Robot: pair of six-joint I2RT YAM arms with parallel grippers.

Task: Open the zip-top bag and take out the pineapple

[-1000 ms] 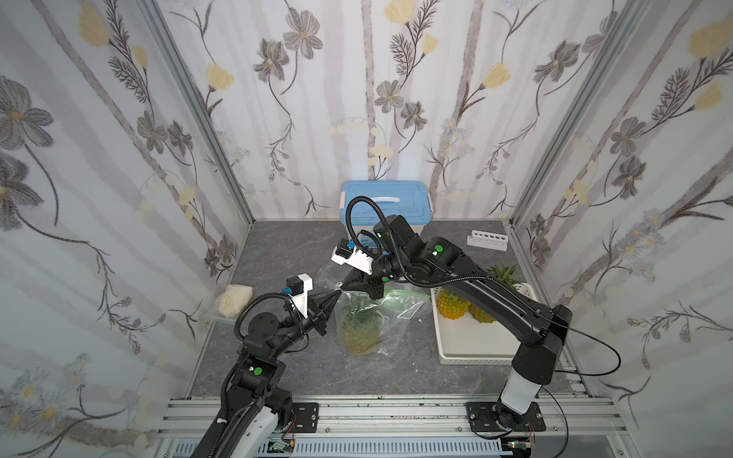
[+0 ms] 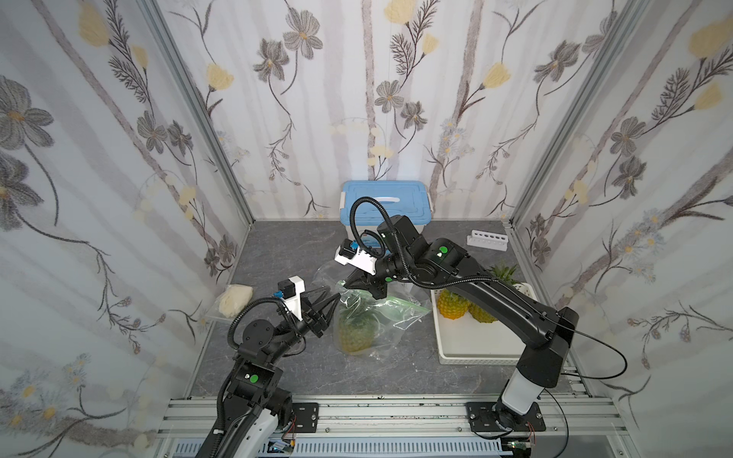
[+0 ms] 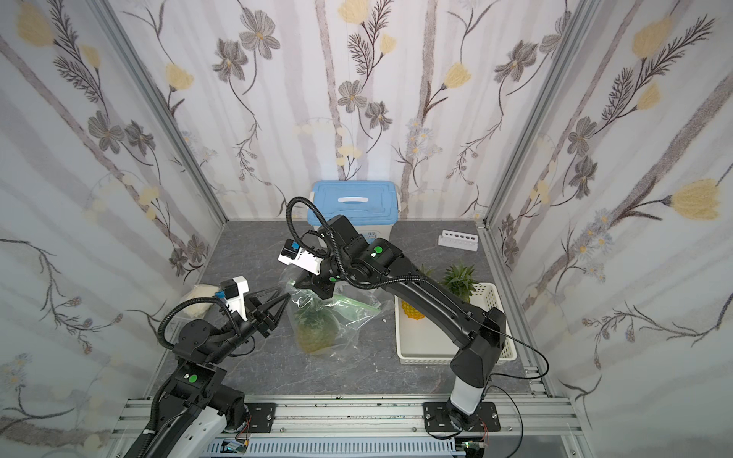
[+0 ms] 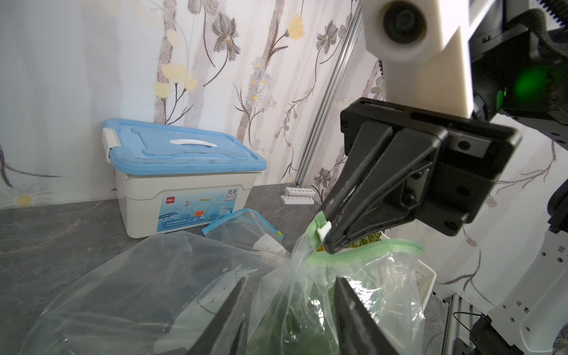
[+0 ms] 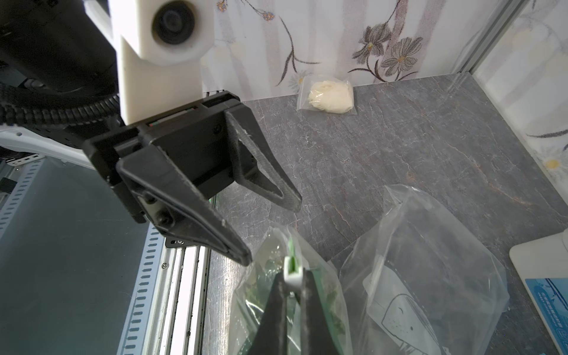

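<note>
A clear zip bag [image 2: 381, 328] with a green top lies at the table's middle, the pineapple [image 2: 355, 334] blurred inside. My right gripper is shut on the bag's zip end, green strip and white tab at its tips, holding it raised. My left gripper [image 2: 331, 305] stands open just left of it; in the right wrist view its fingers are spread above the bag with nothing between them.
A white tray [image 2: 477, 347] with pineapples sits at right, a lidded box [image 2: 385, 194] at the back, a small white rack [image 2: 486, 240] at back right, a bagged pale lump [image 2: 235, 300] at left.
My left gripper has shifted slightly left and away from the right gripper's tips. The right arm moved slightly, still at the bag's top.
</note>
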